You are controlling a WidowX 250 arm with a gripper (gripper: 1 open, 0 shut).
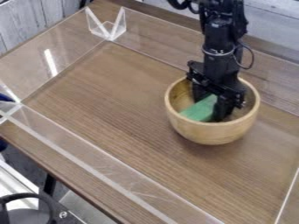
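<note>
A black robot arm reaches down from the top right, its gripper (218,86) inside a light wooden bowl (211,131) on the right half of the table. A green object (198,109) lies in the bowl just under the gripper. The fingertips are too dark and crowded to show clearly what they hold.
The brown wooden table (105,96) is mostly clear to the left and front. A white angular object (105,26) stands at the back left. A black cable loop lies at the lower left corner, off the tabletop.
</note>
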